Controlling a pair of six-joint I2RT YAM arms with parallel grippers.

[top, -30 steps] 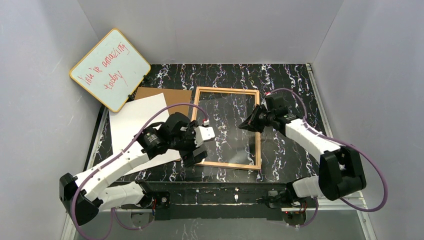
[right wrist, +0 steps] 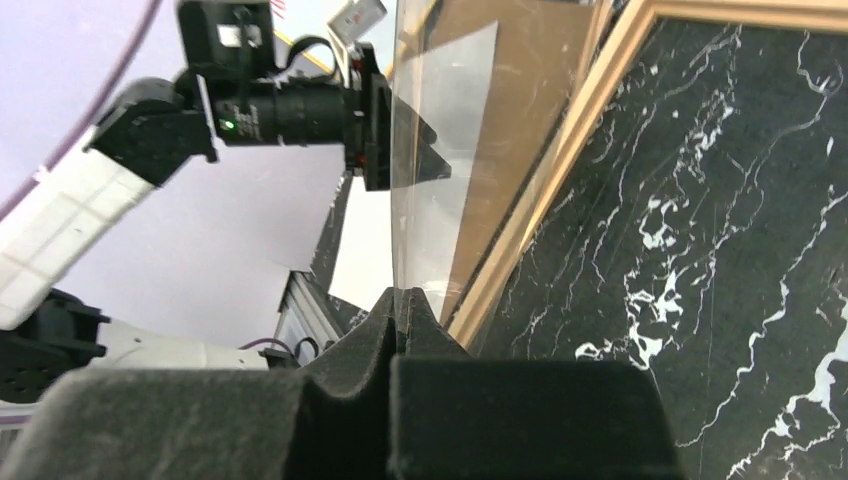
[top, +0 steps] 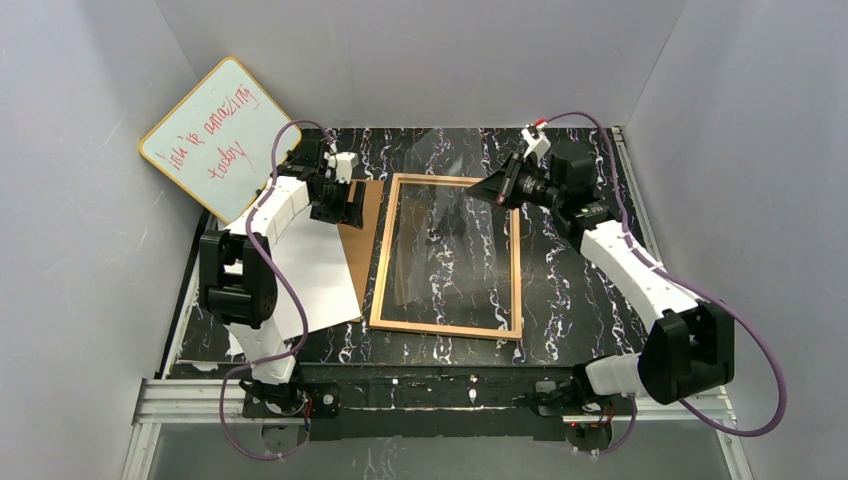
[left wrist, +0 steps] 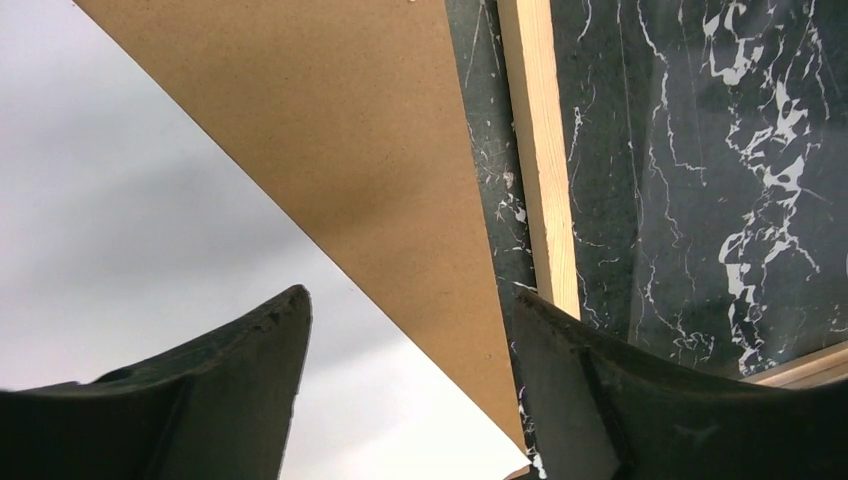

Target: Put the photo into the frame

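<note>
The wooden frame (top: pixel 445 330) lies flat on the black marbled table. A clear sheet (right wrist: pixel 445 215) rises from my right gripper, which is shut on its edge; in the top view this sheet is tilted above the frame. My left gripper (top: pixel 352 205) stands with its fingers apart and nothing between them, over the brown board (top: pixel 368 210) left of the frame. A white sheet (top: pixel 310 265), its upward face blank, partly covers that board. Whether this is the photo, I cannot tell. The left wrist view shows both below the open fingers (left wrist: pixel 265 350).
A whiteboard with red writing (top: pixel 215 140) leans at the back left. Grey walls close in the table at the back and sides. Bare marbled table (top: pixel 575 310) lies right of the frame.
My left gripper has gone from the frame's front left corner back and leftward to above the brown board. The right gripper has shifted slightly backward, and the clear sheet now stands more tilted.
</note>
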